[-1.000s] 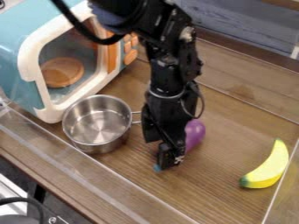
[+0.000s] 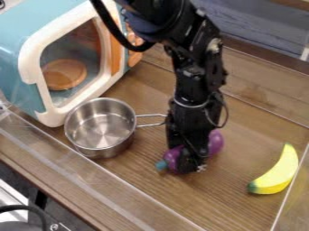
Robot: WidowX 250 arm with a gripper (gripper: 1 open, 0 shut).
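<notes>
My black gripper reaches down to the wooden counter and is closed on a purple eggplant with a teal stem end, which shows on either side of the fingers and is partly hidden by them. The fingertips are low, near the counter surface, just right of a steel pot whose handle points toward the arm.
A yellow toy banana lies at the right. A light-blue and white toy oven with an orange disc inside fills the back left. The counter behind and right of the arm is largely clear.
The gripper has shifted right from beside the eggplant's left part to over its middle, and the eggplant's purple now shows on both sides of the fingers.
</notes>
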